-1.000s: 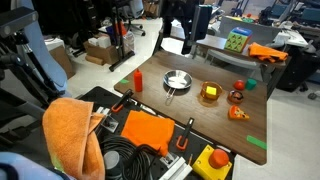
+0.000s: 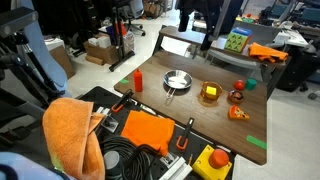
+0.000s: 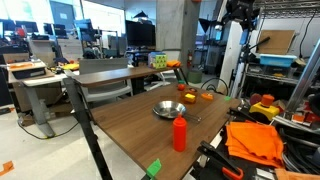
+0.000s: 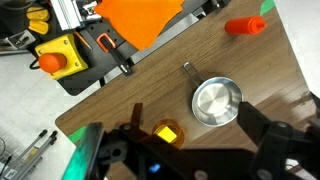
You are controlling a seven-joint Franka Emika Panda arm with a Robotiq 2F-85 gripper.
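High over the wooden table (image 2: 190,112), my gripper stands open, with nothing between its fingers. Below it in the wrist view lie a silver pan (image 4: 213,103) with its handle and an amber bowl (image 4: 160,147) holding something yellow. The pan (image 2: 177,78) sits left of the bowl (image 2: 203,96) in exterior view 1. A red bottle (image 3: 179,134) is upright near the table's corner. An orange wedge-shaped piece (image 2: 238,113) and small red and green items (image 2: 236,97) rest toward the right side.
Black clamps (image 2: 184,135) grip the table's edge. Beside the table are an orange cloth (image 2: 148,130), coiled black cable (image 2: 125,157) and a yellow box with a red button (image 2: 212,160). Much of the tabletop is bare.
In exterior view 1, my gripper has shifted to the right and slightly upward over the table. The objects on the table have not moved.
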